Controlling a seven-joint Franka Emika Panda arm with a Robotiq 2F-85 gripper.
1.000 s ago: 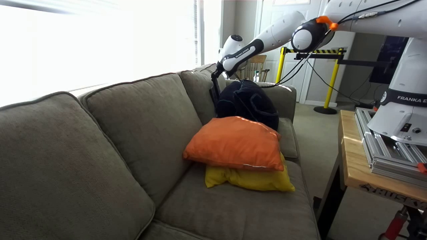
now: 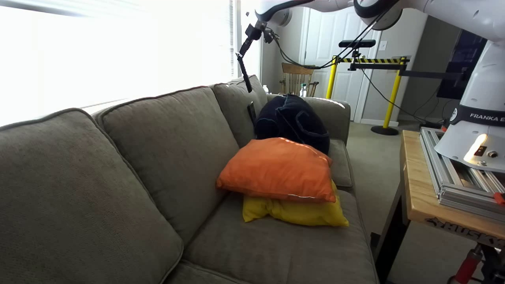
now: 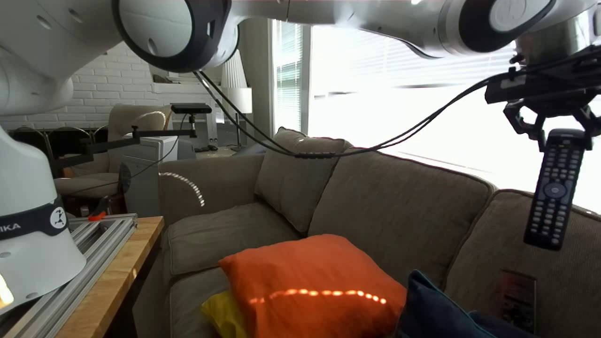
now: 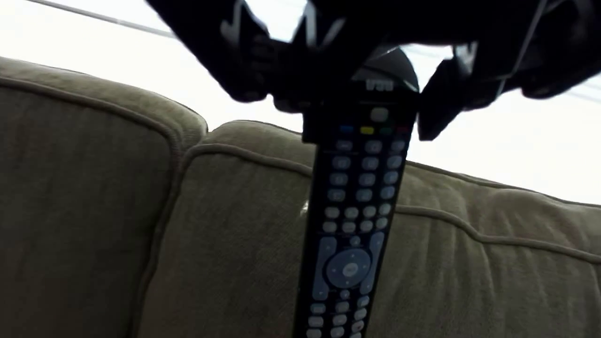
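Observation:
A long black remote control [image 3: 555, 191] with a round blue-grey button pad hangs from my gripper [image 3: 567, 141], which is shut on its upper end. In the wrist view the remote [image 4: 352, 225] points downward, tilted slightly, its buttons facing the camera and its lower end cut off by the frame. One dark finger [image 4: 442, 104] shows at its right edge. In exterior view 1 the remote [image 2: 245, 75] is seen edge-on, in the air before the sofa's far back cushion. A second dark remote [image 3: 518, 301] leans against that cushion beside the dark blue pillows [image 2: 291, 120].
On the sofa seat an orange pillow [image 2: 279, 168] lies over a yellow pillow [image 2: 298, 210]. The near part of the seat [image 2: 265, 255] is bare. A wooden workbench [image 2: 426, 198] carries the arm's base. Behind the sofa back is a bright window [image 2: 118, 52].
My arm has risen from low behind the dark blue pillows, bringing one remote up into the air. The pillows have not moved, and the other dark remote stays against the cushion.

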